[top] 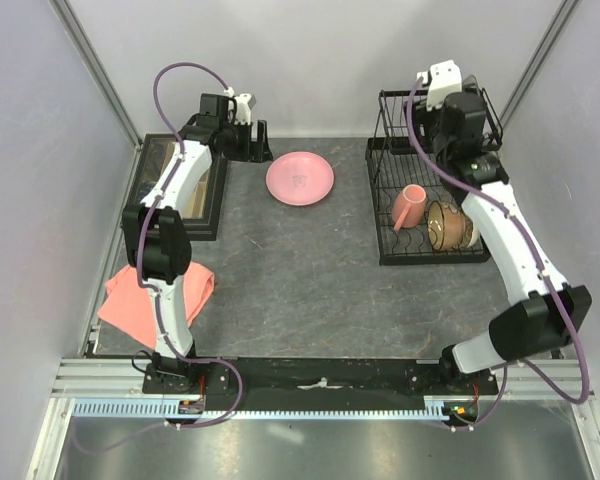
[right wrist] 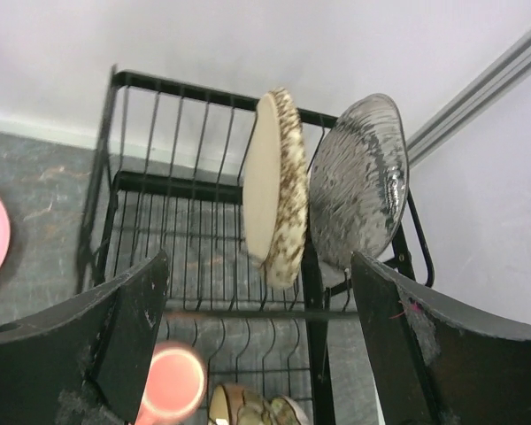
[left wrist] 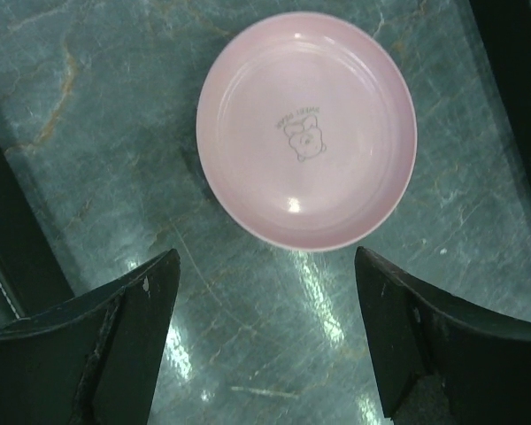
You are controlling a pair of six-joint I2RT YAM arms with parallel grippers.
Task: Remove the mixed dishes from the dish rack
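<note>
A black two-tier dish rack [top: 378, 200] stands at the back right. Its upper tier holds, upright, a brown-speckled plate [right wrist: 288, 190] and a clear ribbed glass plate [right wrist: 363, 181]. My right gripper is open in front of these plates, empty; in the top view the arm mostly covers them. On the lower tier are a pink mug [top: 409, 206], a brown glass cup [top: 444, 227] and a whitish cup [top: 470, 233]. A pink plate [top: 300, 178] lies flat on the table. My left gripper is open beside that plate, holding nothing.
A dark tray [top: 205, 215] with items lies at the back left, partly beneath the left arm. An orange-pink cloth [top: 130, 305] is spread at the front left. The middle of the table [top: 300, 290] is bare.
</note>
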